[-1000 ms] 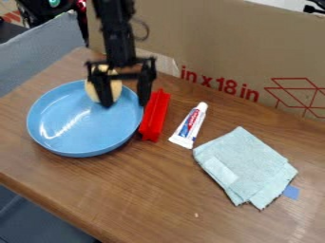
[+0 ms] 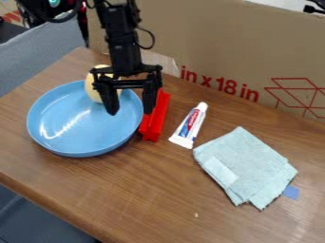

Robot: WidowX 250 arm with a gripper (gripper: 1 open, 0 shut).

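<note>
The black robot arm comes down from the top, its gripper (image 2: 131,101) open over the back right of a blue plate (image 2: 71,123). A pale yellow object (image 2: 94,82) sits at the back of the plate, partly hidden by the gripper. A red object (image 2: 156,121) lies just right of the plate, beside the gripper's right finger. A white toothpaste tube (image 2: 189,126) lies further right. A folded light blue cloth (image 2: 248,166) lies on the wooden table at the right.
A cardboard box (image 2: 241,57) stands along the back. The front of the wooden table (image 2: 165,204) is clear. A grey area (image 2: 38,66) lies beyond the table at the left.
The gripper has moved a little down and to the right, toward the plate's right rim and the red object. The objects on the table look unmoved.
</note>
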